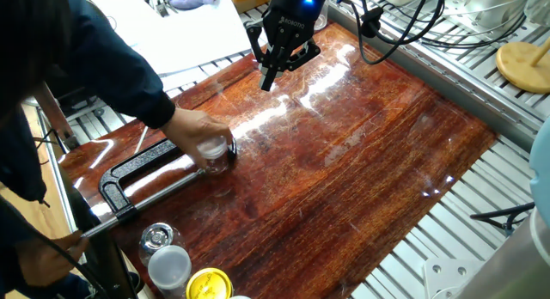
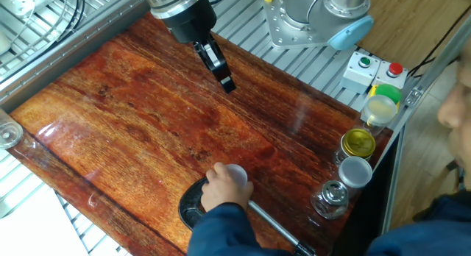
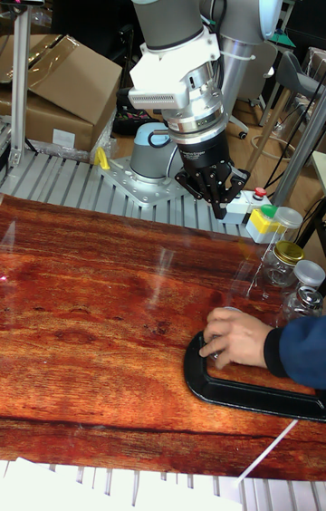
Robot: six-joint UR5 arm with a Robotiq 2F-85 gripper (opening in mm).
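My gripper [image 1: 268,79] hangs above the far part of the wood-patterned board, its fingers together and nothing seen between them. In the second exterior view the gripper [image 2: 228,85] points down over bare board. A person's hand [image 1: 191,127] holds a small clear jar [image 1: 212,153] at the end of a black C-shaped clamp [image 1: 116,187]. The clamp [image 3: 207,383] lies flat on the board, well apart from my gripper. In the third exterior view the hand hides most of that jar.
By one board edge stand several jars, among them a gold-lidded jar [image 2: 359,143] and a white-lidded jar [image 2: 355,171]. Button boxes [image 2: 360,70] sit beyond the board. The person's sleeve [image 2: 235,232] reaches over one side. Much of the board [image 1: 344,187] is bare.
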